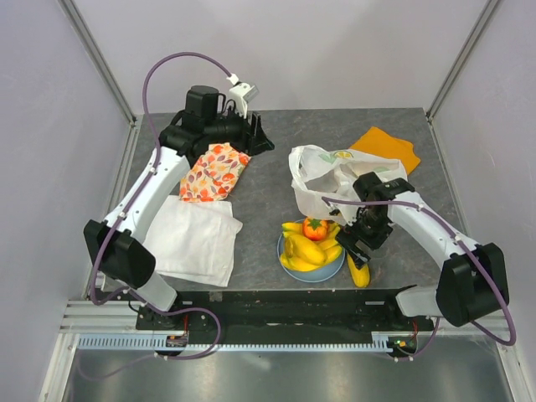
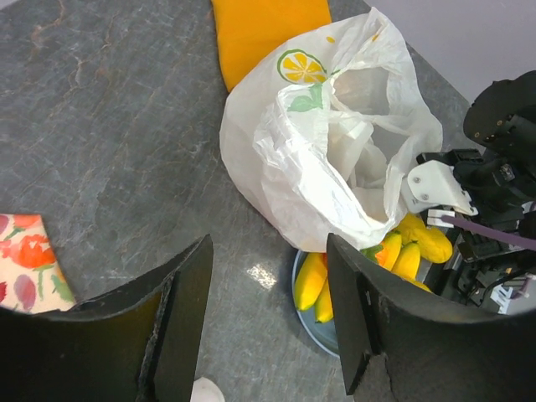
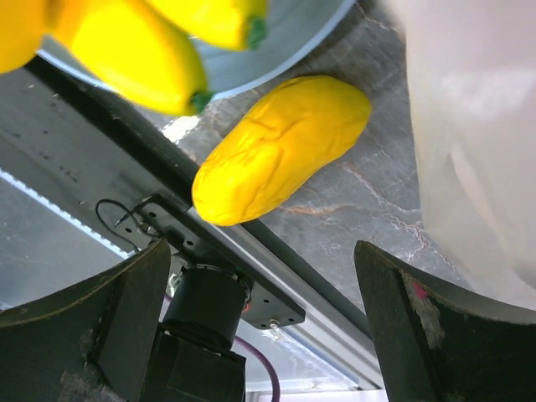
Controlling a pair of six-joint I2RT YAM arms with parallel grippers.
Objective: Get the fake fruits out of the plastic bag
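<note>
The white plastic bag (image 1: 322, 172) lies on the right half of the table, its mouth spread; in the left wrist view it looks crumpled. A blue bowl (image 1: 311, 275) in front of it holds several yellow fruits (image 1: 303, 249) and an orange-red one (image 1: 315, 229). One long yellow fruit (image 3: 280, 146) rests on the table beside the bowl, close to the front edge. Above the bag's near side, my right gripper (image 1: 358, 249) is open, empty, over that loose fruit. Away to the left, my left gripper (image 1: 261, 144) hangs over bare table, fingers parted, nothing between its fingers.
An orange cloth (image 1: 387, 147) lies behind the bag at the back right. On the left are a floral cloth (image 1: 213, 173) and a white towel (image 1: 188, 239). The table between the cloths and the bag is clear.
</note>
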